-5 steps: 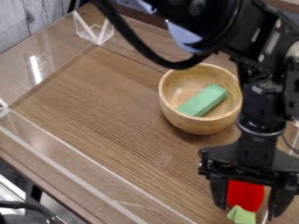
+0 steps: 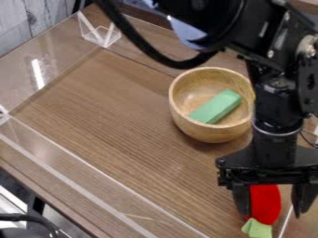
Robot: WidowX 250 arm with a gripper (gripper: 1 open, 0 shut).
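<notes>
My black gripper hangs at the lower right, open, low over a red object with a light green end, which lies on the wooden table. Its fingers are partly hidden against the dark body of the gripper. A wooden bowl holding a green block stands behind it, partly behind the arm.
Clear plastic pieces sit at the table's back left and left edge. The middle and left of the table are otherwise free. Dark metal and cables lie beyond the near left edge.
The gripper and arm have shifted slightly while staying over the red object, which remains at the lower right.
</notes>
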